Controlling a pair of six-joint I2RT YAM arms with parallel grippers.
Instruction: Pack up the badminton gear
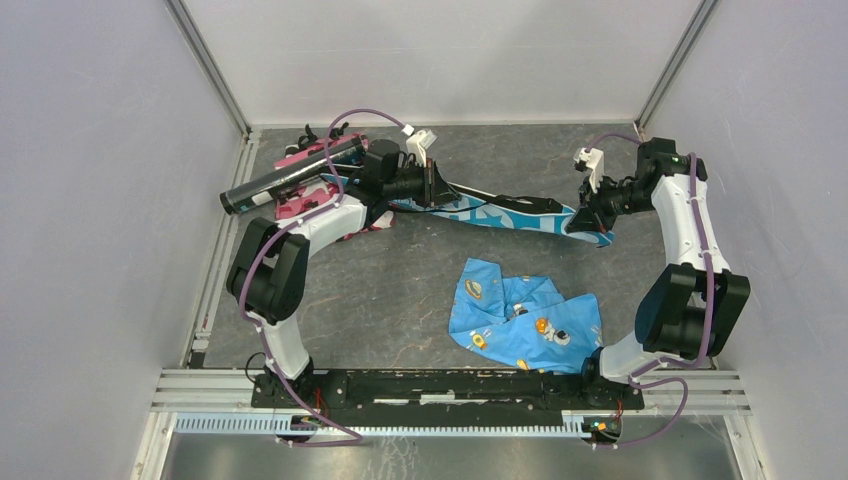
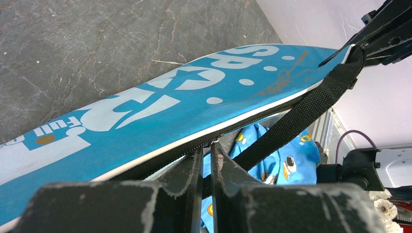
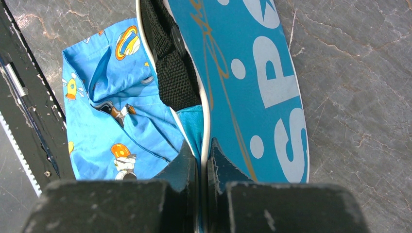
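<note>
A long blue-and-white racket bag point(image 1: 520, 215) with black zipper edge and strap stretches between my grippers. My right gripper is shut on the bag's white-piped edge at its right end. My left gripper has its fingertips close together at the zipper, by a small metal pull point(image 2: 214, 141); whether they grip it is unclear. The black strap point(image 2: 311, 102) loops beside them. A dark cylindrical tube point(image 1: 265, 188) and pink gear point(image 1: 298, 203) lie at the left.
A light blue cartoon-print cloth point(image 1: 540, 335) lies folded loosely at the front right. Bare grey floor point(image 1: 370, 300) is clear at the front left and along the back. White walls bound the space.
</note>
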